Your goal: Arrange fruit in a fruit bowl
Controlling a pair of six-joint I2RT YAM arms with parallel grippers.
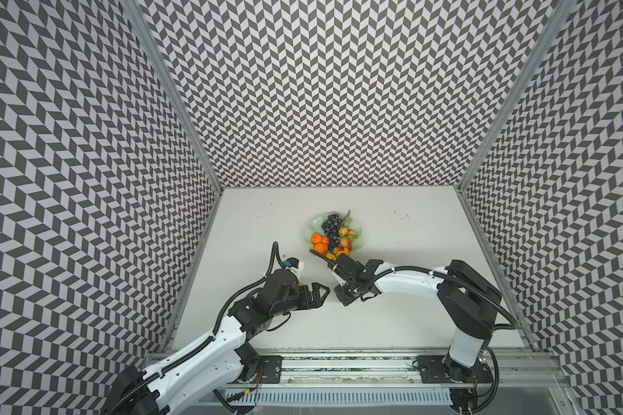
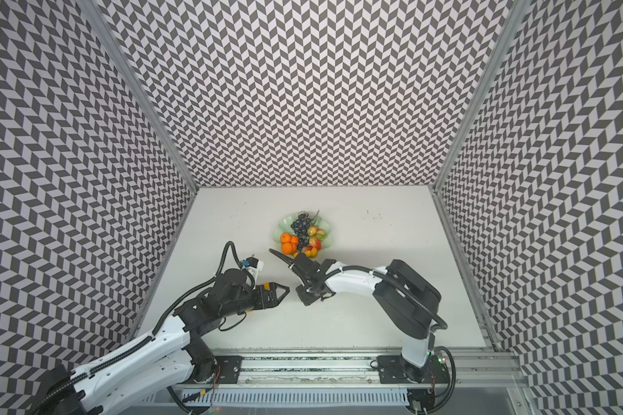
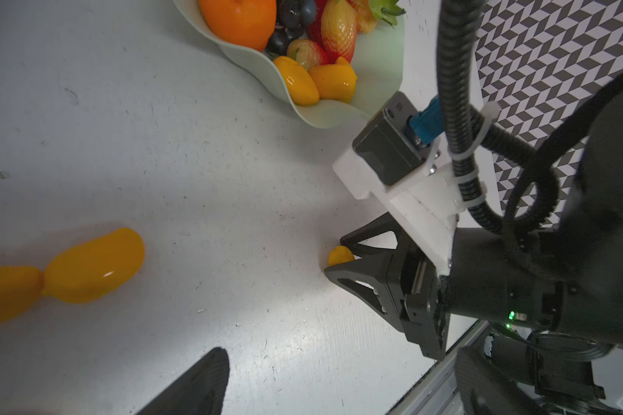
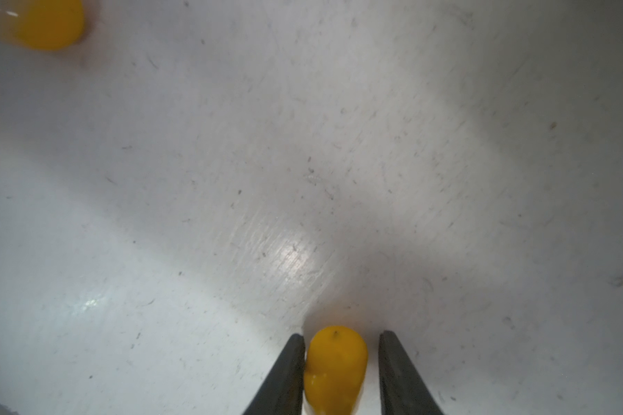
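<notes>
The pale green bowl (image 3: 356,110) holds oranges (image 1: 319,243), dark grapes (image 1: 333,224), strawberries (image 3: 339,31) and small yellow fruits (image 3: 335,81). In front of it, a yellow fruit (image 4: 336,370) stands between the fingertips of my right gripper. One finger touches it; a narrow gap shows at the other, so this gripper is part open around it. My left gripper is wide open over bare table, nothing between its fingers. Two more yellow fruits (image 3: 93,266) lie end to end on the table at the left of the left wrist view.
White table (image 1: 408,235) lies clear to the right of and behind the bowl. My two grippers are close together in front of the bowl, with a small space between them. Patterned walls (image 1: 339,97) enclose the table. A metal rail (image 1: 353,359) runs along its front.
</notes>
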